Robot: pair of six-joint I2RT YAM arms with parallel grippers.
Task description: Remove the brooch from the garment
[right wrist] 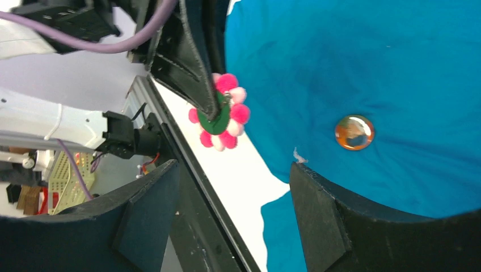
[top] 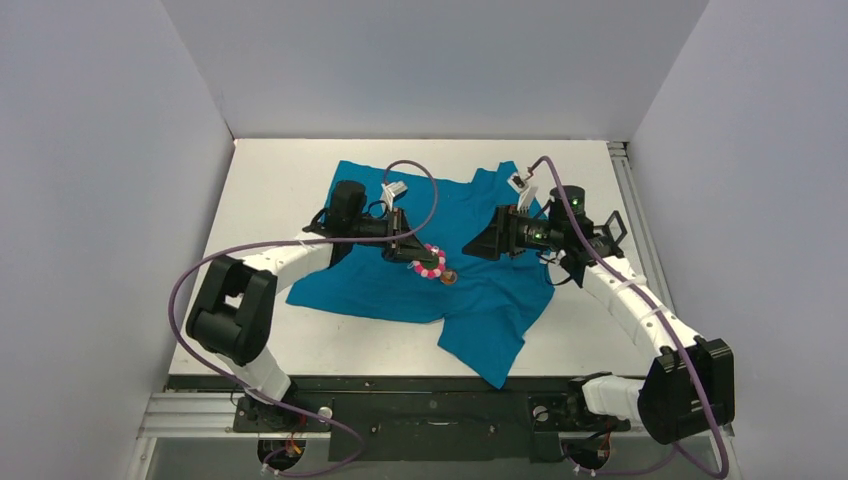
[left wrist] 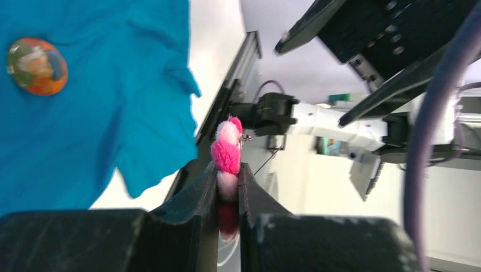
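A ring of pink and white pompoms with a green middle, the brooch [top: 437, 269], is clamped edge-on in my left gripper, which is shut on it. The right wrist view shows the brooch [right wrist: 239, 113] face-on, raised above the cloth. Beneath it the blue garment [top: 380, 290] lies spread on the table. A round picture badge [right wrist: 354, 132] rests on the garment, apart from both grippers. My right gripper is open and empty, hovering over the garment to the right of the brooch.
Purple cables [top: 300, 240] arc over both arms. Bare white table [top: 250, 190] shows around the garment, and grey walls [top: 420, 70] stand at the back and sides. The two grippers are close together over the middle.
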